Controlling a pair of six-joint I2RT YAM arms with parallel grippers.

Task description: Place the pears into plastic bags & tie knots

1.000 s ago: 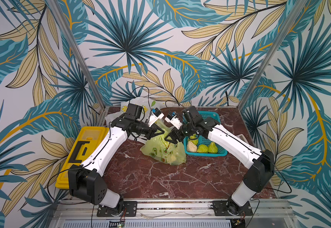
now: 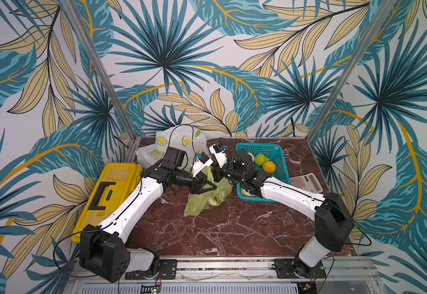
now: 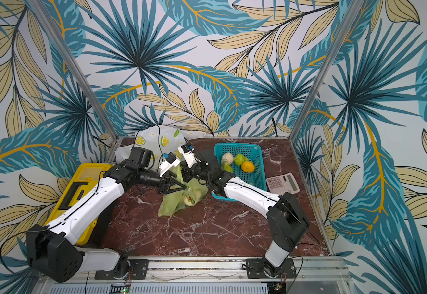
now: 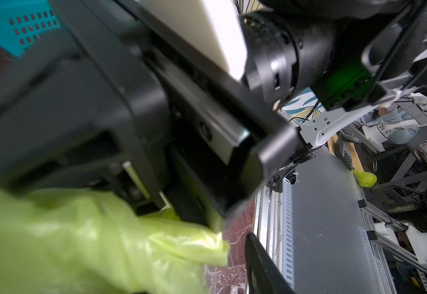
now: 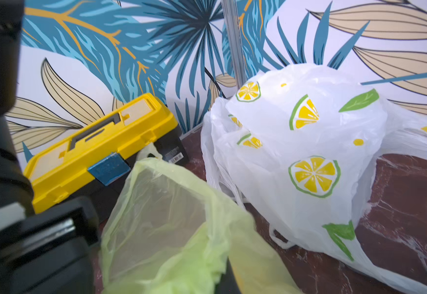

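Note:
A green plastic bag [image 2: 199,203] lies mid-table, its upper part drawn up between my two grippers. A pale rounded shape shows through its film in the top views. In the top left view my left gripper [image 2: 212,185] is open, fingers spread over the bag. My right gripper [image 2: 216,174] is shut at the bag's upper part; green film [image 4: 174,240] bunches against it in the left wrist view. Whether its fingers pinch the film, I cannot tell. The bag's raised mouth [image 5: 169,196] fills the lower right wrist view. Behind my right arm, pears [image 3: 240,159] sit in the teal basket [image 3: 258,169].
An orange [image 3: 247,167] shares the basket, and a calculator [image 3: 283,183] lies to its right. A white lemon-print bag [image 5: 292,147] is at the back left. A yellow toolbox [image 2: 106,196] stands on the left. The table's front is clear.
My right gripper has swung left across the bag, its arm now covering the basket's front. My left gripper has shifted slightly right and forward. The green bag has narrowed and slants to the left.

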